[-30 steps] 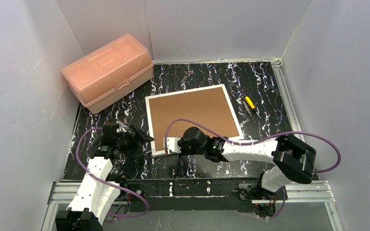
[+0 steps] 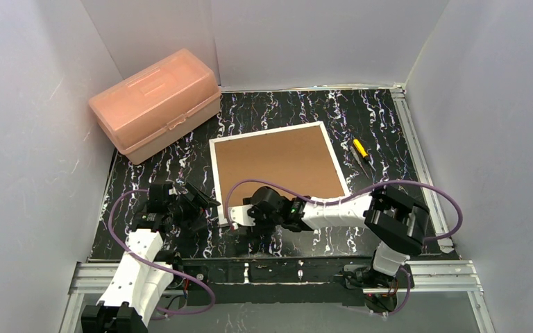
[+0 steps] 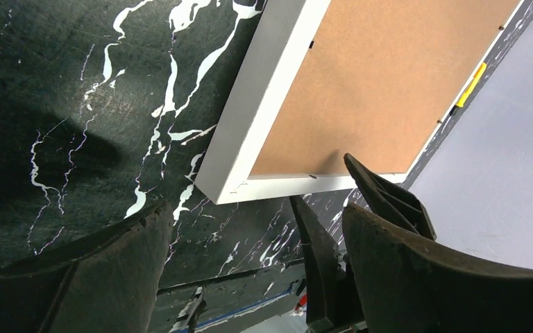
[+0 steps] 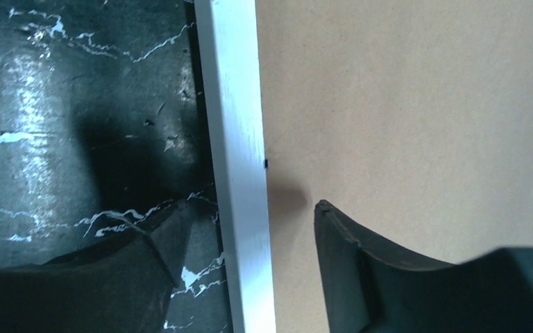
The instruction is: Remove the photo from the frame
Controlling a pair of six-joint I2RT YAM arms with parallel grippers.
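Observation:
The white photo frame (image 2: 330,152) lies back-up on the black marbled table (image 2: 298,104), its brown backing board (image 2: 277,159) showing with small dark tabs along the edge. My left gripper is open beside the frame's near-left corner, empty. My right gripper is low over the frame's near edge, part open, with a fingertip either side of the white strip (image 4: 239,139) but apparently not closed on it. In the top view the right wrist hides part of that near edge.
A closed pink box (image 2: 153,104) stands at the back left. A yellow-handled screwdriver (image 2: 361,149) and another slim tool (image 2: 357,161) lie right of the frame. Grey walls enclose the table.
The right arm has shifted a little left, its elbow swinging left and upward in the top view. The left arm and the frame look practically unchanged.

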